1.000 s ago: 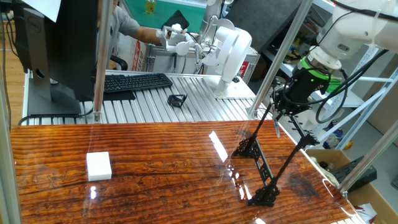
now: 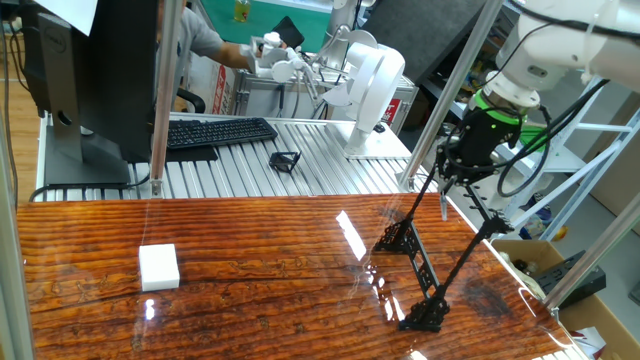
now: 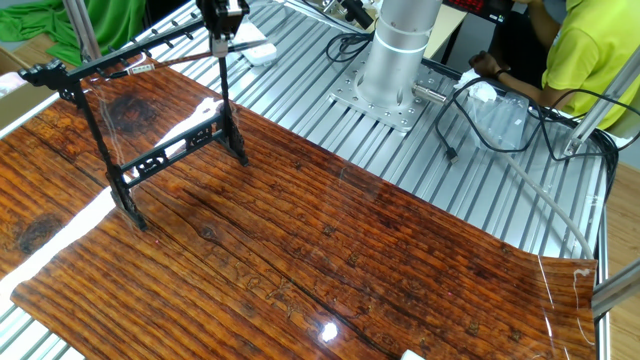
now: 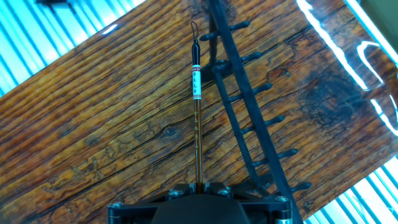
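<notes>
A brush (image 4: 198,134) with a brown shaft, a white label and a black cord loop (image 4: 194,31) at its end extends from my gripper. The fingers are shut on its shaft, and the brush's other end is hidden by the gripper in the wrist view. Beside it stands a black rack (image 4: 252,106) with a row of short pegs. The loop appears close to the tip of the peg (image 4: 211,36) at one end; whether they touch I cannot tell. In exterior view 2, the brush (image 3: 165,63) lies roughly level near the rack's top bar, below the gripper (image 3: 220,42).
The rack's feet (image 2: 425,315) rest on the glossy wooden board (image 2: 270,265). A white block (image 2: 158,267) sits at the board's left, with clear surface between. Metal frame posts (image 2: 165,90) rise around the table.
In exterior view 1 the arm has shifted slightly to the left near the rack's top. The rack and white block have stayed in place.
</notes>
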